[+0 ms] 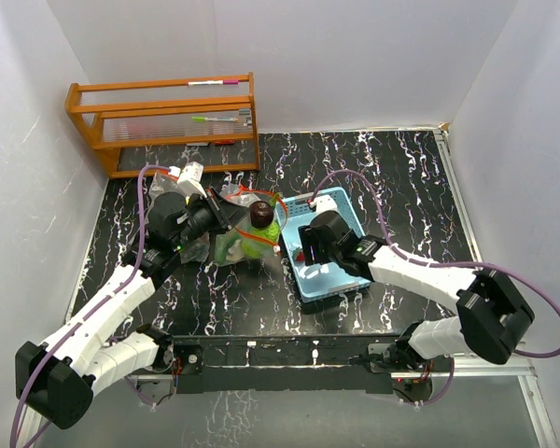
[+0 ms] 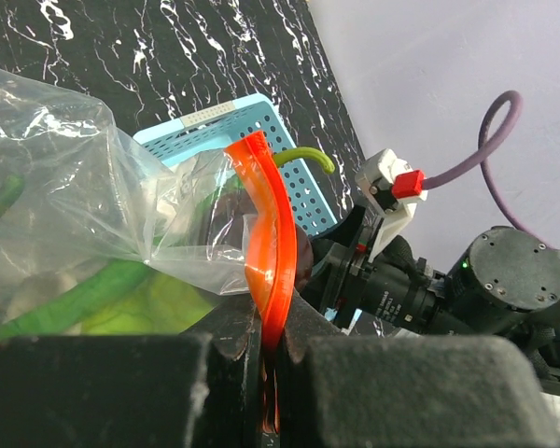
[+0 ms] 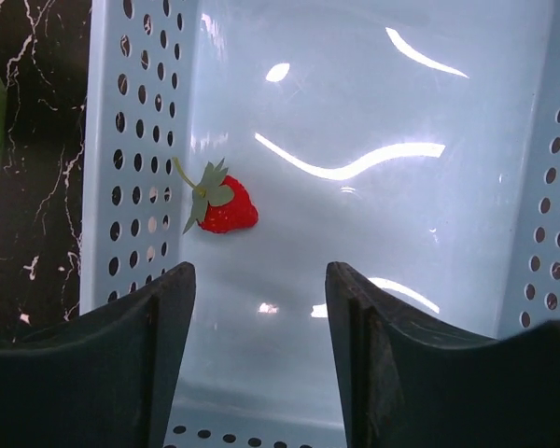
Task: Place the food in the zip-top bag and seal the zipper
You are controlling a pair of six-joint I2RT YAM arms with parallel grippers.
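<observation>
A clear zip top bag (image 2: 61, 177) with an orange zipper edge (image 2: 273, 224) holds green and dark food. In the left wrist view my left gripper is shut with that orange edge pinched between its fingers. At the bag's mouth sits a dark round food item (image 1: 261, 214), above a green one (image 1: 261, 241). The strawberry (image 3: 230, 207) lies alone on the floor of the blue basket (image 3: 373, 112), close to its perforated left wall. Over the basket my right gripper stands open, nothing between its fingers, the strawberry ahead of them and to the left.
A wooden rack (image 1: 163, 126) with pens stands at the back left. Another bag (image 1: 163, 185) is partly hidden behind my left arm. Right of the basket, the dark marbled table (image 1: 415, 196) is clear.
</observation>
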